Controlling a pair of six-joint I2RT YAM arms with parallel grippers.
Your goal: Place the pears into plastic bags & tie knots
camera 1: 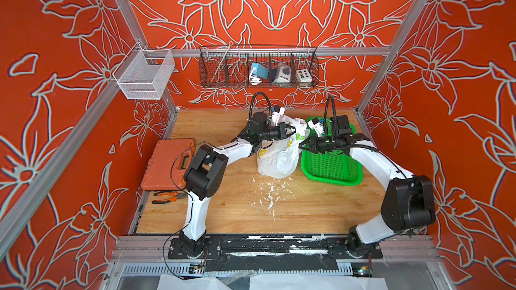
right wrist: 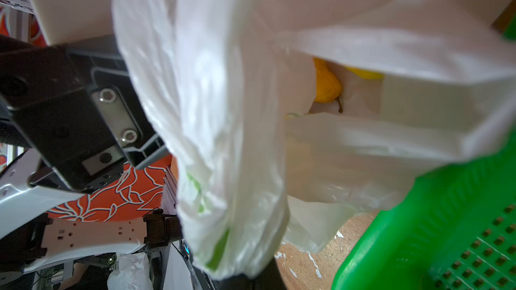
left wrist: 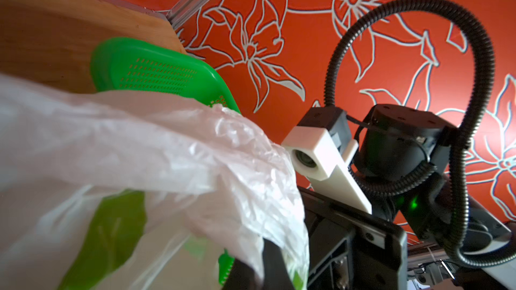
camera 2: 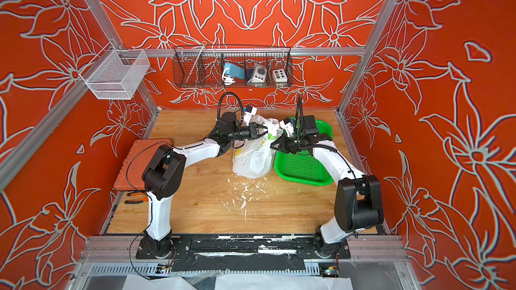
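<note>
A white plastic bag (camera 1: 276, 161) with green print stands at table centre, left of the green basket (camera 1: 331, 169). Yellow pears (right wrist: 328, 83) show inside it in the right wrist view. My left gripper (camera 1: 290, 131) is at the bag's gathered top, shut; plastic hides its fingertips in the left wrist view. My right gripper (camera 1: 303, 145) is shut at the bag's right side by the top, over the basket's near left; whether plastic is between its fingers cannot be told.
An orange case (camera 1: 164, 166) and pliers (camera 1: 166, 196) lie at the left. A wire rack (camera 1: 225, 67) hangs on the back wall, a white basket (camera 1: 142, 80) at the upper left. The front middle table is clear but for white scraps.
</note>
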